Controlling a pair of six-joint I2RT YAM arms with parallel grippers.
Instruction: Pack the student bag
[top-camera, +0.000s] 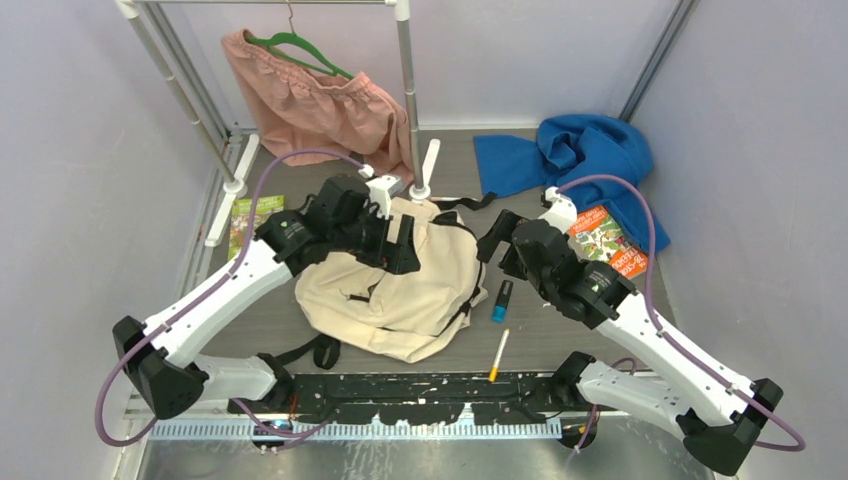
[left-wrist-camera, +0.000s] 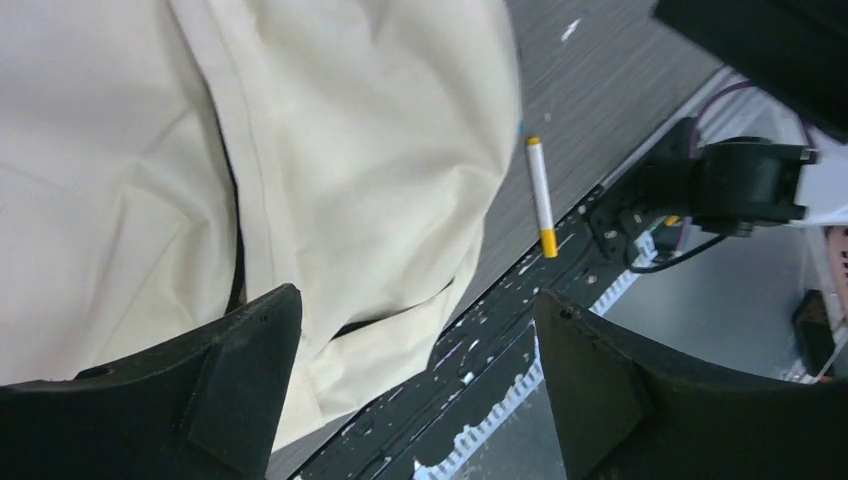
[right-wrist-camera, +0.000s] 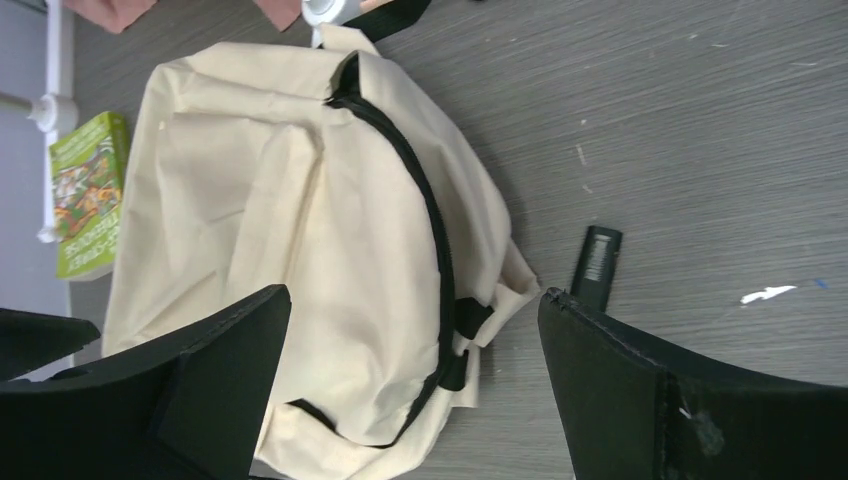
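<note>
The cream bag (top-camera: 350, 305) lies flat in the middle, its flap over the opening; no book inside shows. My left gripper (top-camera: 400, 250) is open above the bag, empty. My right gripper (top-camera: 498, 240) is open just right of it, empty. A dark marker with blue cap (top-camera: 501, 301) and a white-and-yellow marker (top-camera: 499, 355) lie right of the bag. A green book (right-wrist-camera: 88, 190) lies left; an orange-and-green book (top-camera: 608, 240) lies right, partly behind the right arm.
A clothes rail with pink garment (top-camera: 320, 110) stands at the back. A blue cloth (top-camera: 590, 150) is heaped at back right. Bare floor surrounds the markers. Black straps extend from the bag.
</note>
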